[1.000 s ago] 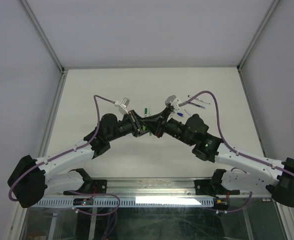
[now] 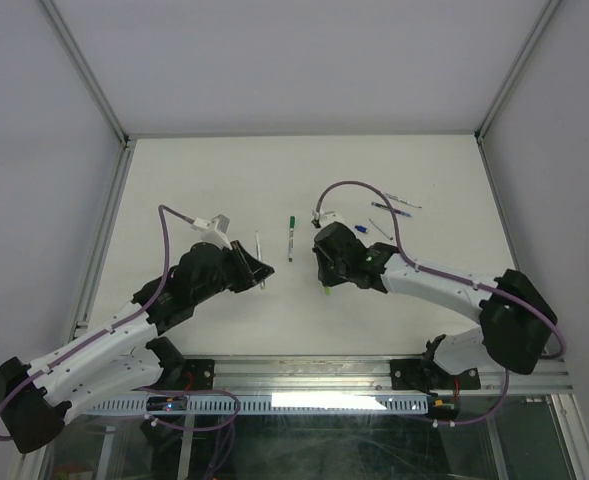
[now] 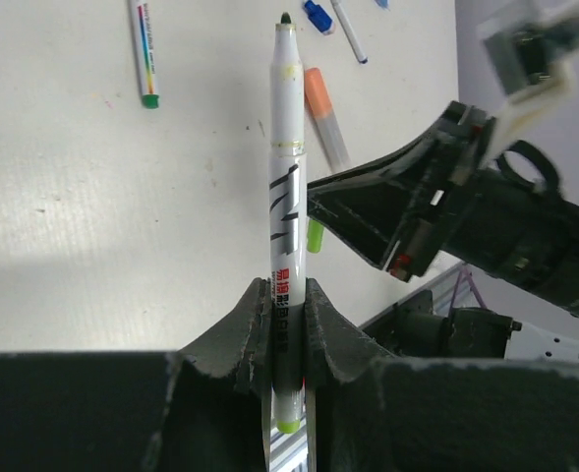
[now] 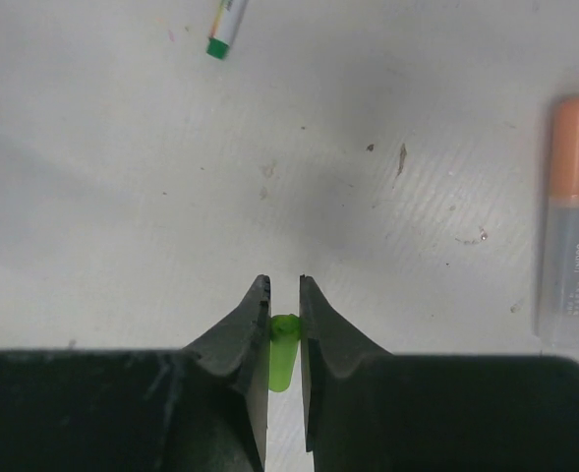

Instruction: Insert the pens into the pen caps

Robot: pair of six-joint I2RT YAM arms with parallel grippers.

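A white pen (image 3: pixel 287 187) with a bare dark tip and a light green end stands lengthwise between the fingers of my left gripper, tip pointing away from the gripper. From above, the same pen (image 2: pixel 258 245) shows just beyond the left gripper (image 2: pixel 261 276). My right gripper is shut on a light green cap (image 4: pixel 283 359), low over the table; whether the cap touches it I cannot tell. The cap (image 2: pixel 327 291) also peeks out below the right gripper in the top view. Pen and cap are well apart.
Between the arms lies a marker with a green cap (image 2: pixel 291 240). An orange-capped marker (image 4: pixel 576 147) lies beside the right gripper. A blue cap (image 2: pixel 361 229), a white pen (image 2: pixel 380 229) and several other pens (image 2: pixel 391 209) lie further right. The table's left side is clear.
The grippers were together a second ago and are now apart. Since about a second ago the left gripper has moved left; the right has come down and toward the front.
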